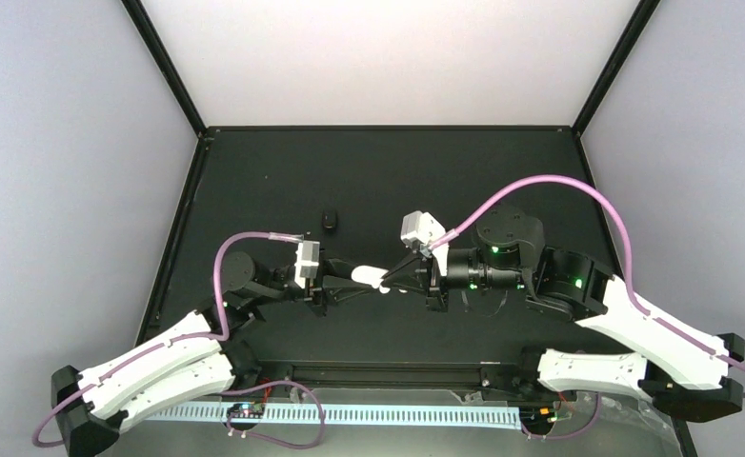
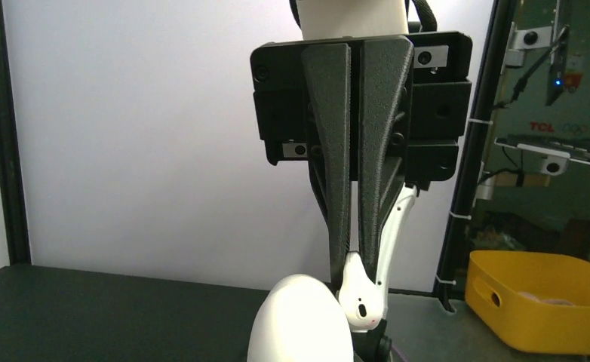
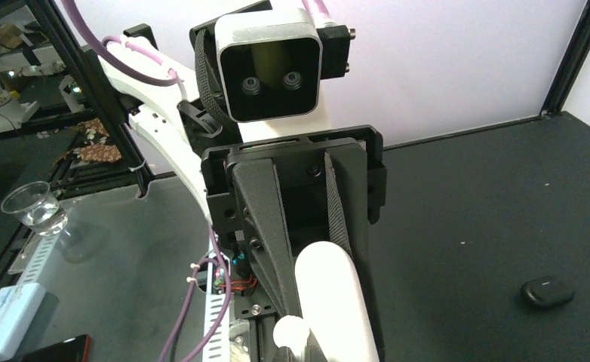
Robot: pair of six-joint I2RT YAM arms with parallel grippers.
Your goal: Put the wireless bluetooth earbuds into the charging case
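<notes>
The white charging case (image 1: pixel 367 275) is a smooth oblong, held clear of the table in my left gripper (image 1: pixel 360 280), whose fingers close around it. In the right wrist view the case (image 3: pixel 336 302) sits between the left fingers. My right gripper is shut on a white earbud (image 2: pixel 360 299), which hangs from the fingertips close beside the case (image 2: pixel 299 324). Whether the earbud and case touch, and how the case opening stands, cannot be told. Another small white piece, apparently the end of the earbud's stem, shows just under the right fingers.
A small black object (image 1: pixel 329 221) lies on the dark table behind the left gripper. The back of the table is otherwise clear. Outside the frame stand a yellow basket (image 2: pixel 533 332) and a clear cup (image 3: pixel 39 207).
</notes>
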